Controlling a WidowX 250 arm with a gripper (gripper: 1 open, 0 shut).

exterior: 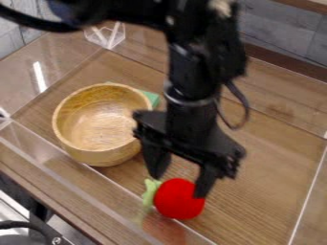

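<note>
My black gripper [185,160] hangs over the centre of the wooden table, above and behind a red round object [179,198] with a light green leafy part on its left side, near the front edge. The red object rests on the table, clear below the fingers. The fingers are spread apart, with nothing seen held between them.
A yellow wooden bowl [99,120] stands to the left, with a small green object [152,100] partly hidden behind it. The table's right side [274,134] is clear. A wall edge runs along the back.
</note>
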